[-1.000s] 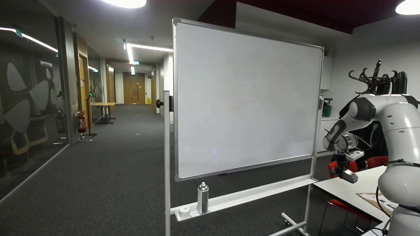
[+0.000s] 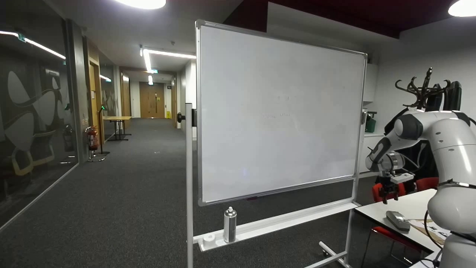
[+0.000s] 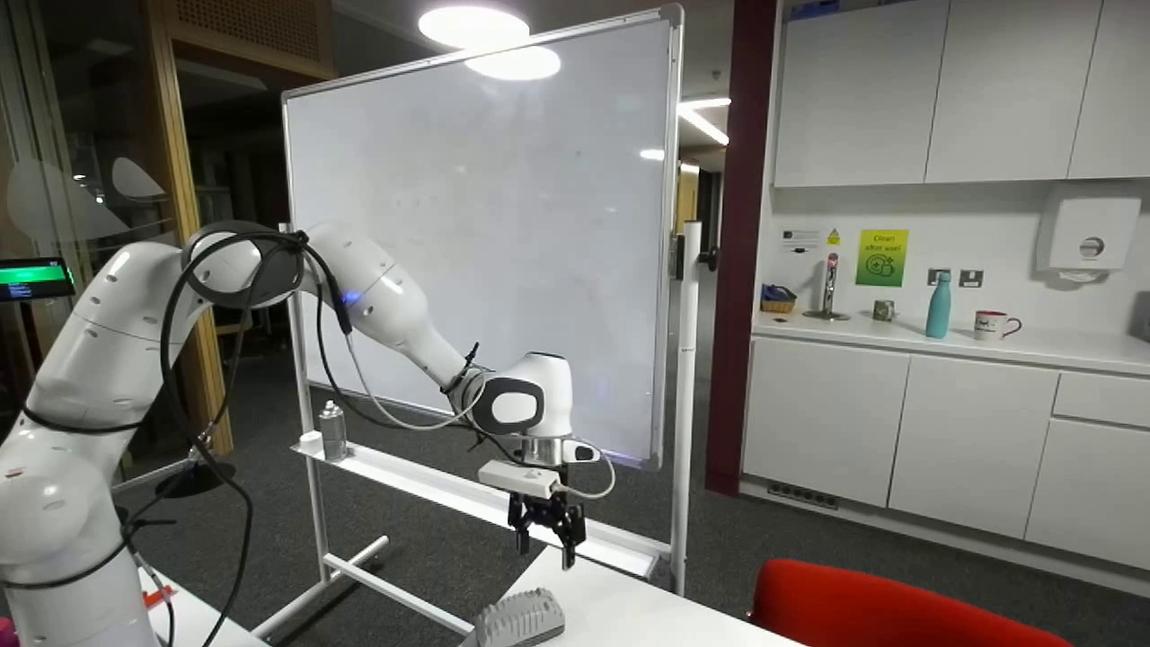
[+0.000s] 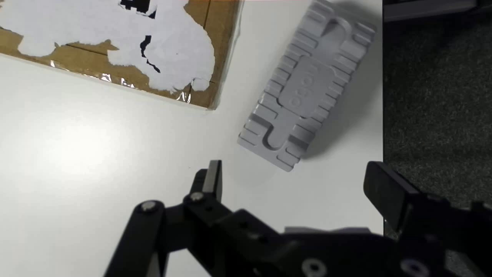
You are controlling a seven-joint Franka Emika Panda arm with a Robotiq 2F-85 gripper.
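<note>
A grey ribbed whiteboard eraser [image 4: 306, 87] lies on the white table [image 4: 115, 152], close to its edge, in the wrist view. My gripper stands open above the table, its fingers wide apart with only bare tabletop between them. The eraser is apart from both fingers. In the second exterior view the gripper [image 3: 545, 543] hangs over the table, with the eraser [image 3: 522, 616] below it. The whiteboard [image 2: 281, 116] stands beside the table; a few faint marks show near its middle in the first exterior view.
A torn cardboard piece [image 4: 203, 94] lies on the table near the eraser. The whiteboard's tray [image 2: 285, 223] holds a spray can [image 2: 230, 225] and a small white roll [image 2: 208, 241]. A red chair [image 3: 884, 609] stands close to the table.
A second ago the eraser was held in the gripper above the table. Now it lies on the tabletop, and the gripper is open and apart from it.
</note>
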